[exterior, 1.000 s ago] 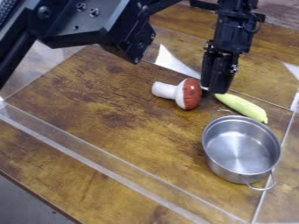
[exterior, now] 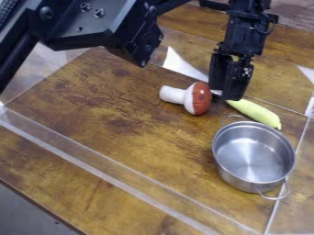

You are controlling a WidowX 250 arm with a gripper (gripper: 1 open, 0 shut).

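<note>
My black gripper (exterior: 229,84) points down at the upper right, open, its fingers just above and behind a yellow-green corn-like toy (exterior: 255,114). A toy mushroom (exterior: 196,97) with a red-brown cap and white stem lies on its side to the lower left of the gripper. A steel pot (exterior: 251,156) stands at the lower right. Whether the fingers touch the corn-like toy is hard to tell.
The wooden table (exterior: 105,138) is clear across the left and centre. A white sheet-like object (exterior: 185,66) lies behind the mushroom. The dark arm covers the top left.
The gripper has shifted very slightly over the last second; the objects have stayed where they were.
</note>
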